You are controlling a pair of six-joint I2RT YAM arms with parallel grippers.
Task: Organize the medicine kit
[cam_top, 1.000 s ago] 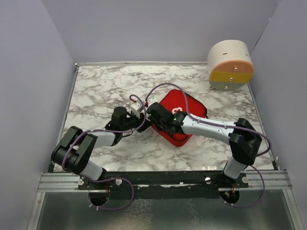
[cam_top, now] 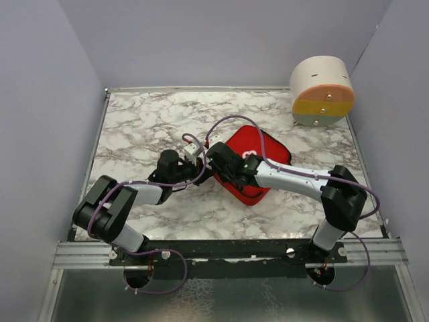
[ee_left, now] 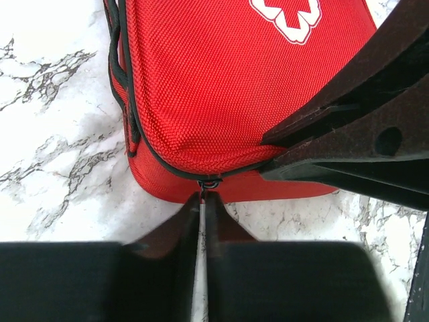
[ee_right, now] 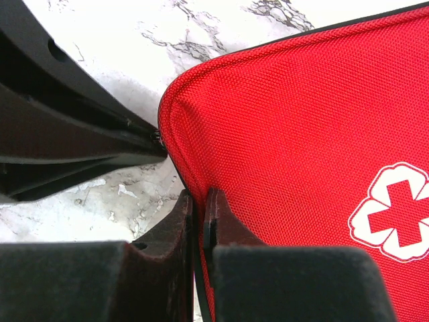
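Note:
A red medicine bag with a white cross emblem lies on the marble table, partly hidden under my arms in the top view. In the left wrist view, my left gripper has its fingertips close together at a small dark zipper pull on the bag's edge; whether they are fully closed is hard to tell. My right gripper is shut on the bag's edge at its corner, with the left gripper's dark fingers just beyond that corner in the right wrist view.
A rounded white cabinet with orange, yellow and green fronts stands at the back right. Bare table lies at the back left and along the front. Walls bound both sides.
Over the last second both grippers and the bag have shifted very slightly to the right; little else differs.

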